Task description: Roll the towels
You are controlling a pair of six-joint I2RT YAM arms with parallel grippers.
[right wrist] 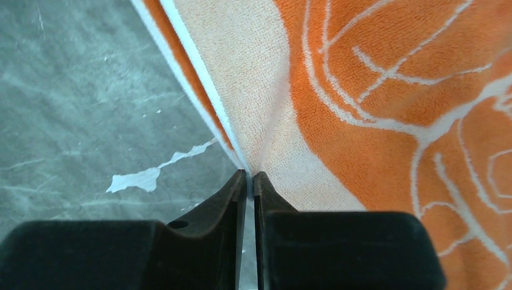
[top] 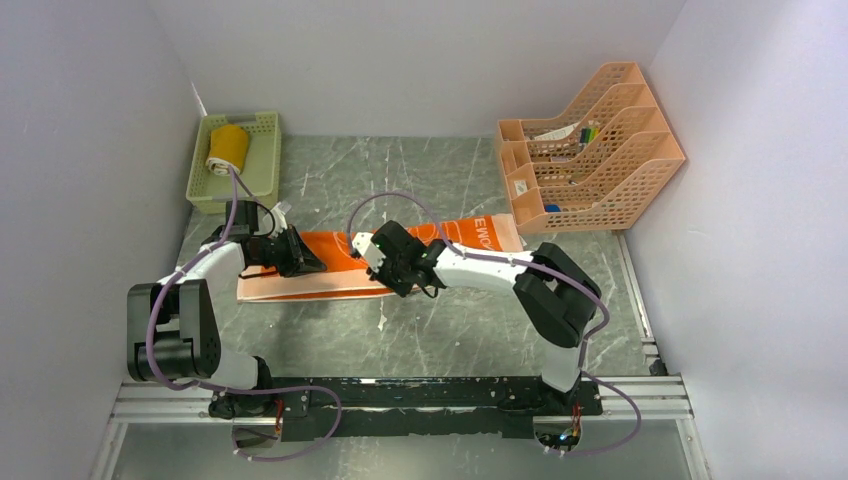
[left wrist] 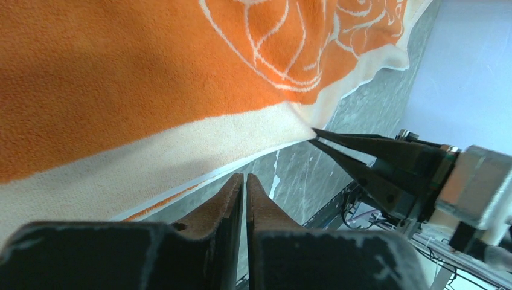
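Note:
An orange towel (top: pixel 470 232) with cream borders and white lines lies lengthwise on the table, folded in half with its loose edges at the front. My left gripper (top: pixel 312 264) is low over the towel's left part; in the left wrist view its fingertips (left wrist: pixel 235 187) are together, and I cannot see what is between them. My right gripper is pinched on the cream hemmed edge, near the middle of the front side. A rolled yellow towel (top: pixel 228 149) lies in the green basket (top: pixel 262 170) at back left.
A peach organizer (top: pixel 630 180) with small items stands at back right. The table (top: pixel 400 170) is clear behind and in front of the towel.

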